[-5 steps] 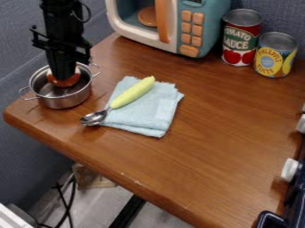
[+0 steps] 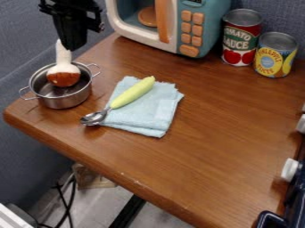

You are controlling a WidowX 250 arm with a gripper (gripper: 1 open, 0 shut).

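My black gripper (image 2: 64, 27) is at the upper left, over a steel pot (image 2: 60, 95) with wire handles at the table's left edge. Below its fingers rises a white, elongated piece (image 2: 63, 52), above a round orange-brown item (image 2: 63, 75) in the pot; whether the fingers grip the white piece is unclear. A folded light-blue cloth (image 2: 152, 120) lies right of the pot, with a metal spoon (image 2: 95, 118) with a thick yellow handle on it.
A toy microwave (image 2: 195, 22) stands at the back, beside a tomato sauce can (image 2: 240, 40) and a yellow-labelled can (image 2: 276, 55). A dark appliance (image 2: 286, 191) lines the right edge. The table's middle and front are clear.
My gripper has risen out of the pot, and the white piece now shows stretching upward beneath it. The other objects have stayed put.
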